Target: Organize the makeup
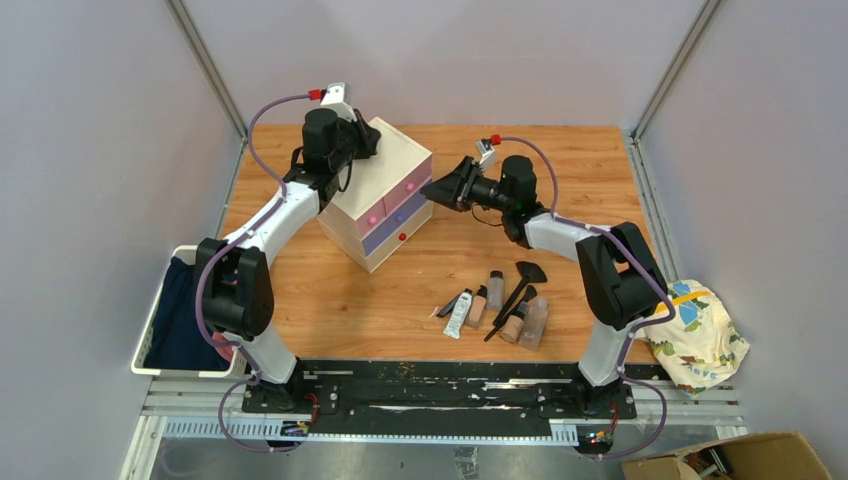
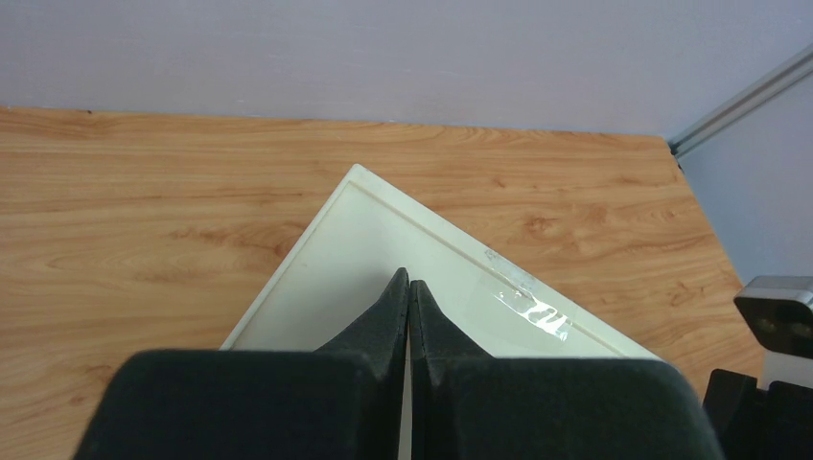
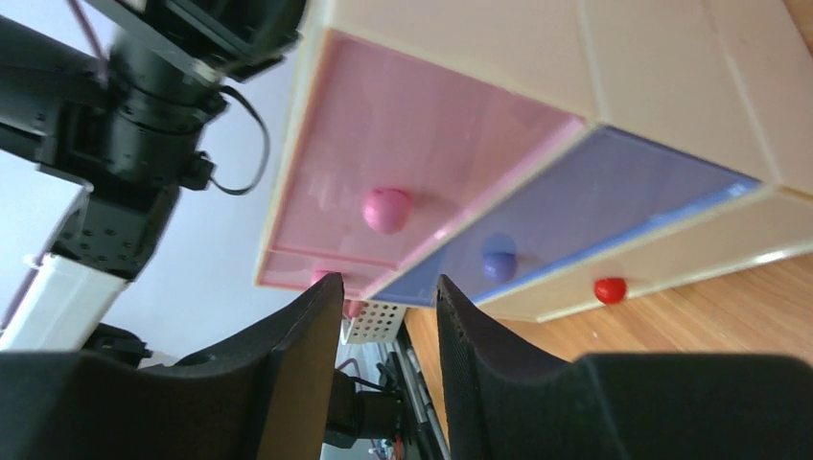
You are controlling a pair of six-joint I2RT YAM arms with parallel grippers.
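A small wooden chest (image 1: 350, 235) with two pink top drawers, a blue middle drawer (image 3: 575, 201) and a plain bottom one stands at the back left; all its drawers look closed. My left gripper is shut over the chest's top, nothing between its fingers. In front of the pink drawer (image 3: 451, 125) my right gripper stands open and empty. On the table's front lie the makeup things: a white tube (image 1: 458, 314), a dark brush (image 1: 530, 272), a grey-capped bottle (image 1: 496, 290), a clear bottle (image 1: 534, 323) and others.
A white basket (image 1: 140, 345) with dark cloth is at the left edge. At the right lies a patterned cloth bag (image 1: 705, 345), with a cardboard box (image 1: 780, 450) in the corner. Bare wood (image 1: 570, 160) shows at the back right.
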